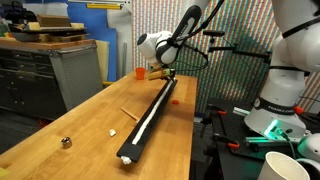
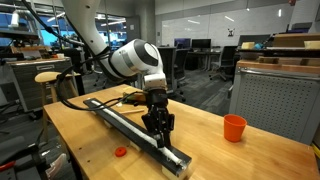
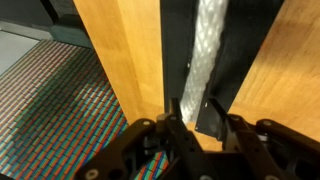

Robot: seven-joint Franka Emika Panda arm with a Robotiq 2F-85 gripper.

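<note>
A long black channel (image 1: pixel 133 146) lies across the wooden table, with a white rope or strip (image 1: pixel 150 118) along its middle. My gripper (image 2: pixel 160 143) points down at the channel's end on the side nearer the orange cup. Seen from the wrist, the white strip (image 3: pixel 207 42) looks braided and runs between the black side walls (image 3: pixel 178 45) toward my gripper. Its fingertips stand apart, one to each side of the strip. Whether they touch it cannot be made out. In the first exterior view my gripper is small and partly lost against the arm.
An orange cup (image 2: pixel 234 128) stands beyond the channel's end. A red round piece (image 2: pixel 121 152) lies beside the channel. A wooden stick (image 1: pixel 130 114) and a small metal cup (image 1: pixel 66 144) are on the other side. The white base of my own arm (image 1: pixel 278 100) stands at the right edge.
</note>
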